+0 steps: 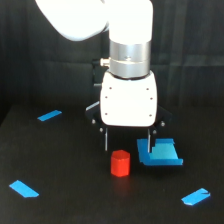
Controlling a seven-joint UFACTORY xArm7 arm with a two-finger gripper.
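Observation:
A small red block (120,163), looking like a hexagonal or rounded prism, stands upright on the dark tabletop near the middle. To its right and a little farther back sits an open blue box (160,155), partly hidden behind my gripper. Above both hangs the gripper (128,145), white-bodied with thin dark fingers spread wide apart. I see nothing between the fingers, and the block appears lower in the view than the fingertips. Depth between gripper and block is hard to judge.
Blue strips lie flat on the table: one at the back left (49,115), one at the front left (23,188) and one at the front right (196,197). The left side of the table is otherwise clear.

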